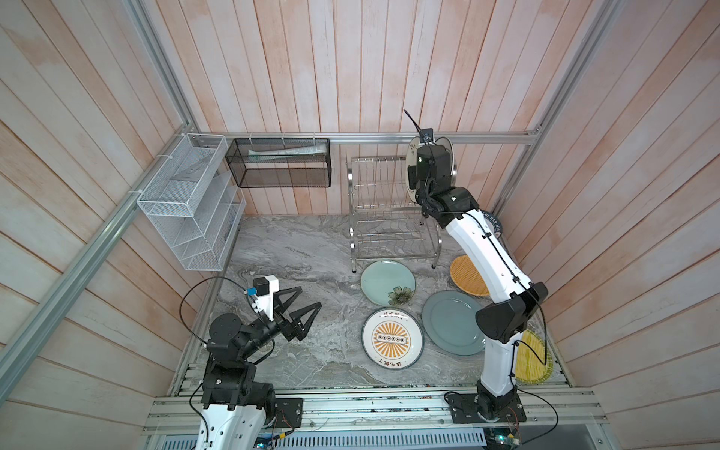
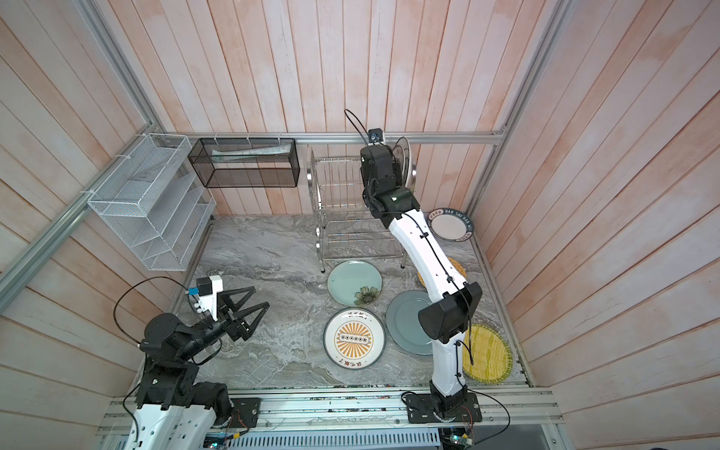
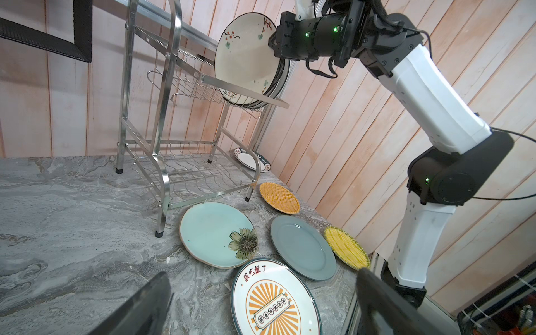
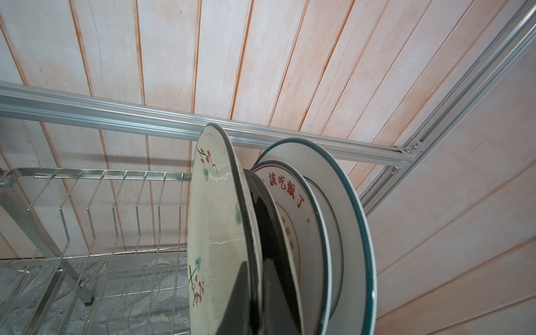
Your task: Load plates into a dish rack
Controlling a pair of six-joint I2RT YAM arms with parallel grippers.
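Note:
A metal dish rack (image 1: 356, 225) holds several upright plates at the right end of its upper tier, among them a cream plate with berry sprigs (image 4: 217, 212), a dark plate and white plates. My right gripper is shut at the cream plate's rim; whether the rim is between its fingers is hard to tell. On the table lie a mint flower plate (image 1: 382, 277), an orange-patterned white plate (image 1: 392, 337), a grey-blue plate (image 1: 450, 322) and yellow woven plates (image 2: 487, 352). My left gripper (image 1: 298, 311) stands open and empty at the front left.
White wire shelves (image 1: 183, 202) hang on the left wall, and a black mesh basket (image 1: 279, 172) on the back wall. A small rimmed plate (image 2: 450, 225) lies at the back right. The table's left middle is clear.

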